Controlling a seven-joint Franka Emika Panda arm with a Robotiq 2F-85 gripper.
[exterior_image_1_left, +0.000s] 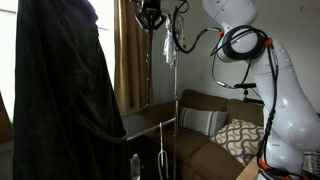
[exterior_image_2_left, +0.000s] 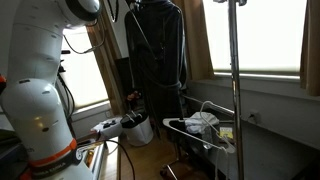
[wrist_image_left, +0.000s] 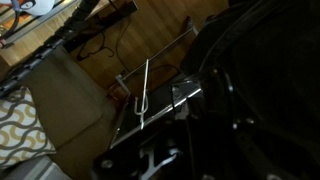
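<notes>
A large dark garment (exterior_image_1_left: 68, 100) hangs down the left side of exterior view 1. In exterior view 2 the same dark garment (exterior_image_2_left: 161, 50) hangs behind the arm, and it fills much of the right side of the wrist view. My gripper (exterior_image_1_left: 151, 22) is high up, to the right of the garment in exterior view 1. It is shut, and nothing shows between its fingers. Dark surroundings hide the fingertips in the wrist view, and whether they touch the cloth cannot be told.
Upright metal poles (exterior_image_1_left: 177, 110) of a rack stand below the arm. A white hook (exterior_image_1_left: 163, 162) hangs low on it. Behind are a brown sofa (exterior_image_1_left: 205, 152) and a patterned cushion (exterior_image_1_left: 240, 139). In exterior view 2, a white bundle (exterior_image_2_left: 201, 122) rests on the rack.
</notes>
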